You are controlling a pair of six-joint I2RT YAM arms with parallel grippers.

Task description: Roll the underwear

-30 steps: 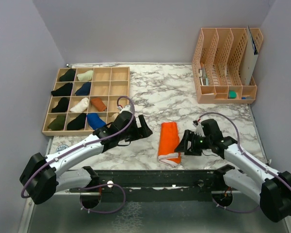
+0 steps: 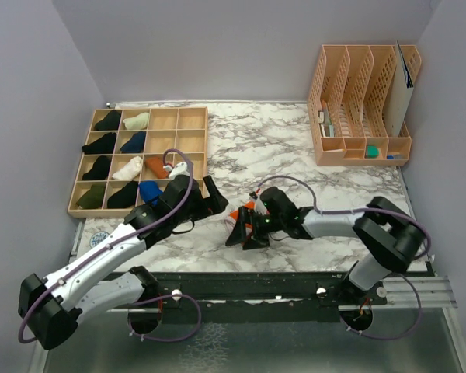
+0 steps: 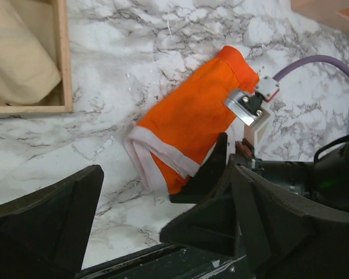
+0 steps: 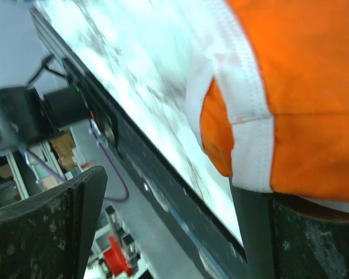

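The orange underwear (image 3: 183, 113) lies flat on the marble top, its white-trimmed end folded over on the near side. From above, most of it is hidden under my right arm, with only an orange patch (image 2: 249, 207) showing. My right gripper (image 2: 237, 242) is open at the near end of the cloth. In the right wrist view, the white trim (image 4: 253, 152) overlaps one of its fingers, and nothing is clamped. My left gripper (image 2: 217, 196) hangs open and empty to the left of the cloth, between it and a wooden grid box.
The wooden grid box (image 2: 161, 118) with rolled garments stands at the back left, several cells empty. At the back right is a pink divider rack (image 2: 349, 155). The dark table edge (image 2: 241, 284) runs close in front; the middle back is clear.
My right arm has swept left over the cloth, and the underwear has shifted left with it. The left gripper has moved slightly left and toward the back.
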